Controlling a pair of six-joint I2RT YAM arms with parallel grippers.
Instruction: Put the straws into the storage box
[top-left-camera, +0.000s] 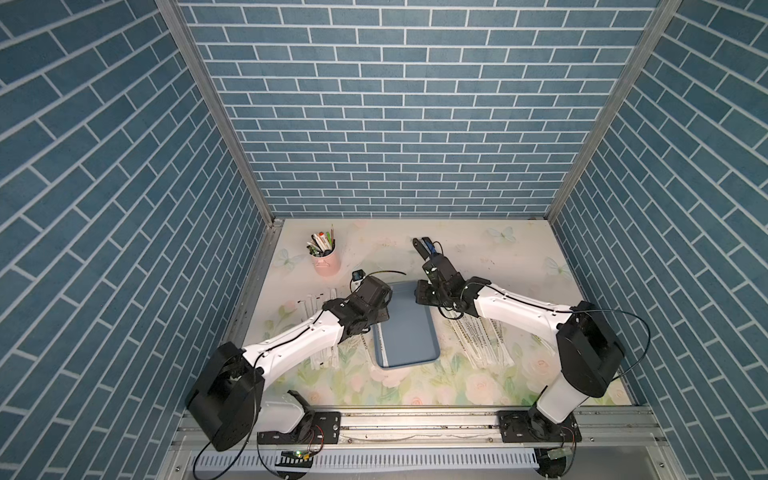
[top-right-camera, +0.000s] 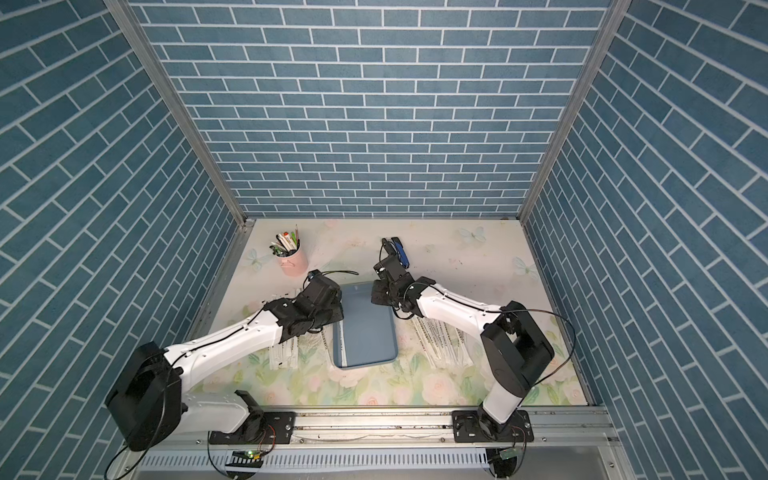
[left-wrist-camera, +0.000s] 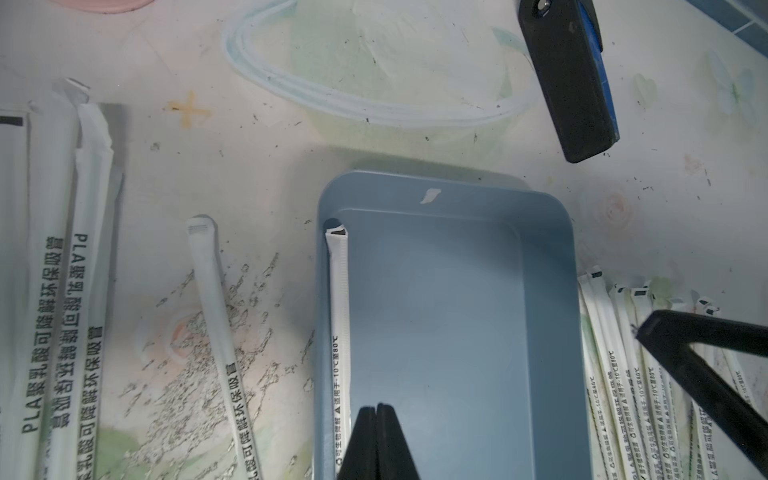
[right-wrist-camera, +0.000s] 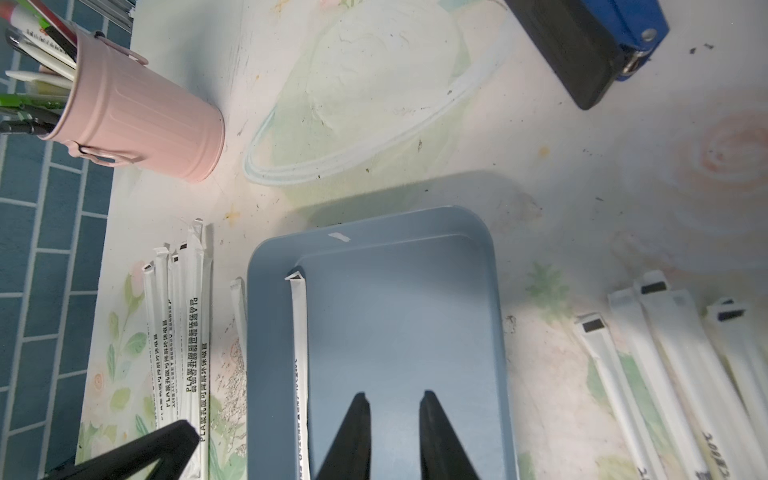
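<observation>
A blue-grey storage box (left-wrist-camera: 432, 336) lies mid-table, one paper-wrapped straw (left-wrist-camera: 337, 320) along its left side. Left of it, a single straw (left-wrist-camera: 212, 288) lies apart from a bunch of straws (left-wrist-camera: 76, 280); many more straws (right-wrist-camera: 656, 352) lie to its right. My left gripper is over the box's left part, fingertips close together, with no clear view of anything between them. My right gripper hangs over the box, open, nothing between its fingers.
A pink cup of pens (right-wrist-camera: 136, 112) stands at the back left. A black and blue stapler (right-wrist-camera: 568, 48) lies behind the box. The back right of the table is clear. Both arms are close together over the box.
</observation>
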